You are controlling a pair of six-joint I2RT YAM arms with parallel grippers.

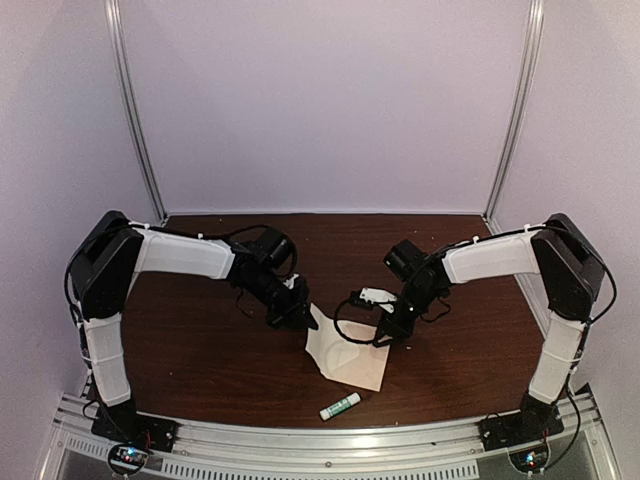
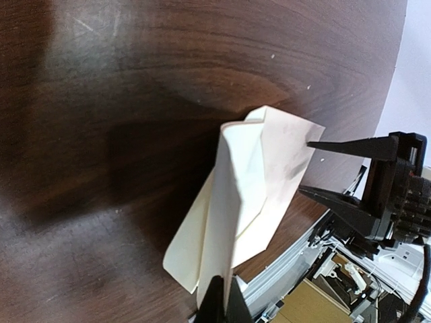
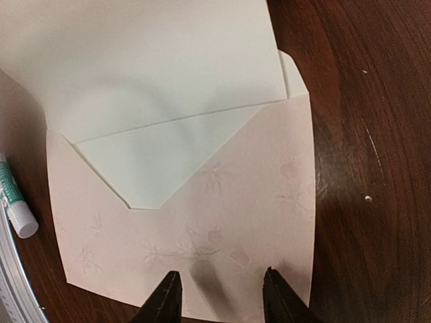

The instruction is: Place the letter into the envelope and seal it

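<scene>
The pale pink envelope [image 3: 236,256] lies on the table, pocket side up, with the letter in its mouth. The raised cream letter [image 3: 161,54] fills the upper right wrist view; letter and flap overlap. My left gripper is shut on the edge of the upright letter at the envelope's left side [image 1: 318,330]. My right gripper hovers over the pink body with its fingers apart and nothing between them.
A glue stick [image 1: 339,406] lies near the front edge, below the envelope. The wooden table [image 1: 200,330] is clear around them, with metal rails along the front.
</scene>
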